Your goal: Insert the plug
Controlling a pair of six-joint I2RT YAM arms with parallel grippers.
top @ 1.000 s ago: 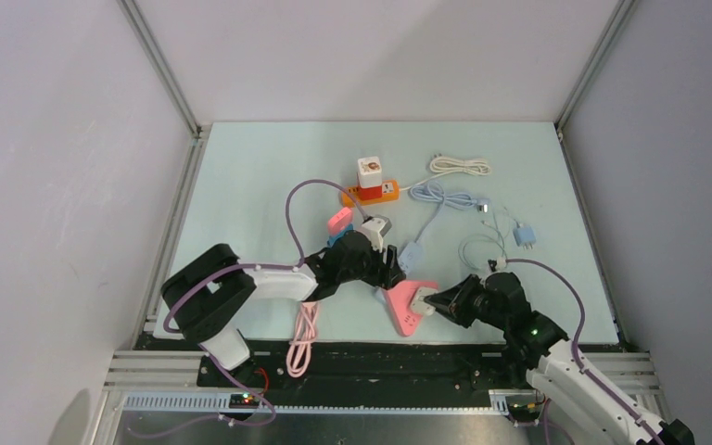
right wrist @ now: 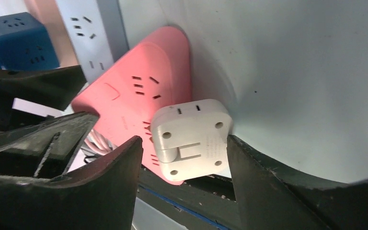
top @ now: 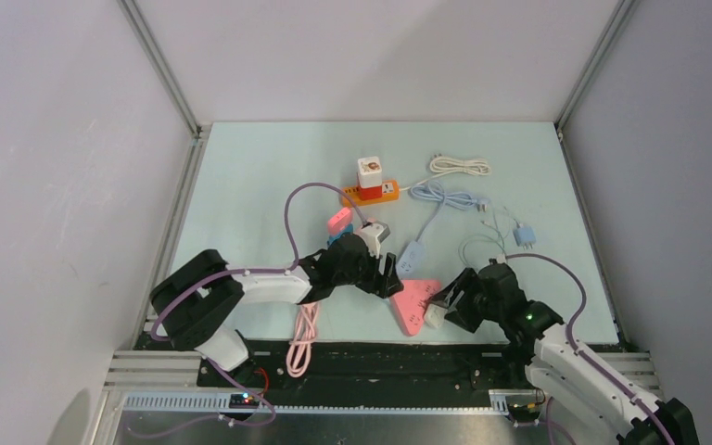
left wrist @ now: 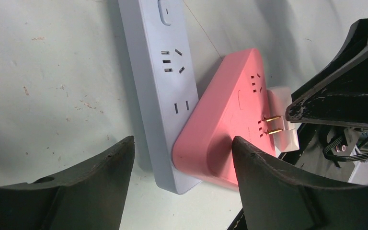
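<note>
A pink triangular power strip (top: pixel 414 304) lies near the table's front edge, between the two grippers. The white plug stands against its socket face; in the left wrist view, two brass prongs (left wrist: pixel 273 124) show in a gap between plug and strip. Whether their tips sit in the holes, I cannot tell. My right gripper is open around the plug, one finger close by its right side and the other apart from it. Over one corner of the strip, my left gripper is open, its right finger close beside the strip.
A light blue strip (left wrist: pixel 165 91) runs alongside the pink one. Blue cube (right wrist: pixel 21 40) and coiled pink cable (top: pixel 303 338) lie near the left arm. Orange strip (top: pixel 389 191) and white coil (top: pixel 459 166) are farther back. The table's far left is clear.
Both grippers' fingers have spread. The pink strip has shifted slightly right. The plug has moved right and toward the front edge, with more of it now hidden by the right gripper.
</note>
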